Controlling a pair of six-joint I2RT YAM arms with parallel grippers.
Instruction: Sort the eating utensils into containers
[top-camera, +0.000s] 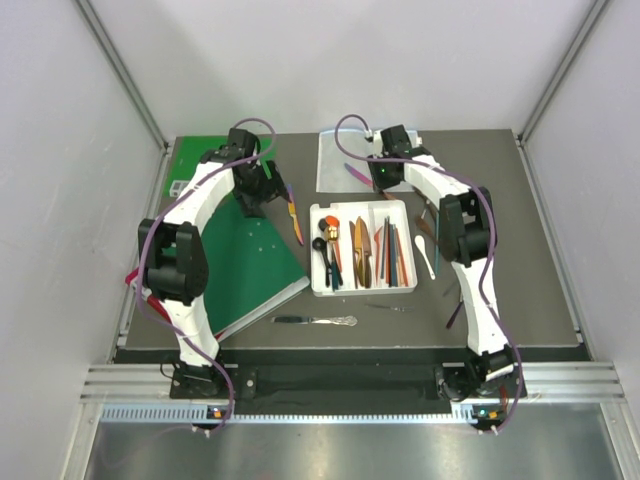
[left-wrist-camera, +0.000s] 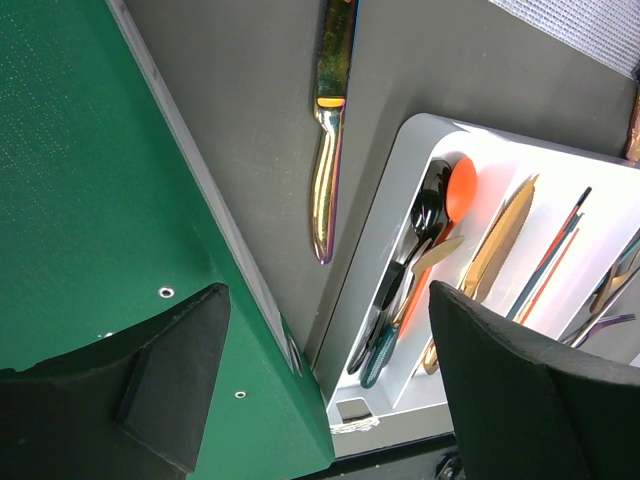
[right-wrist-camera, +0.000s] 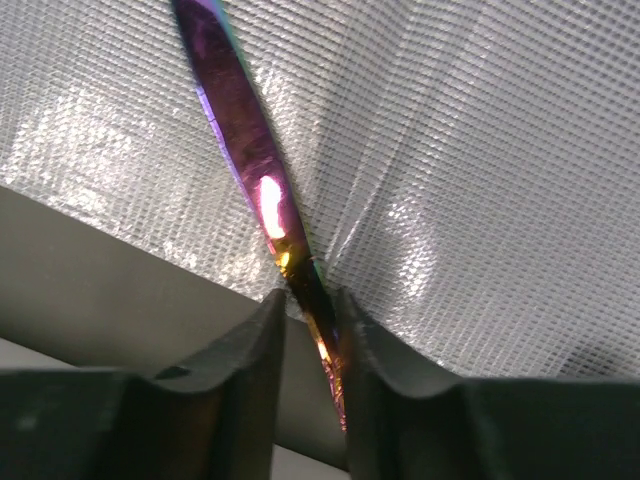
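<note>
A shiny purple-to-gold knife (right-wrist-camera: 265, 190) lies slanted across the pale mesh mat at the back of the table, its purple end also visible on the mat (top-camera: 333, 170) from above. My right gripper has its fingers on both sides of that knife's lower part, with a narrow gap showing on the left. My left gripper stands open over the green board's edge, nothing between its fingers. Ahead of it a gold-and-dark knife (left-wrist-camera: 328, 170) rests on the grey table. The white divided tray (top-camera: 318, 284) holds several spoons, knives and other utensils in its compartments.
A green board (top-camera: 235, 270) covers the table's left side. In front of the tray lie an ornate-handled knife (top-camera: 315, 320) and a small thin utensil (top-camera: 388, 308). A white spoon (top-camera: 425, 255) is right of the tray. The far right is clear.
</note>
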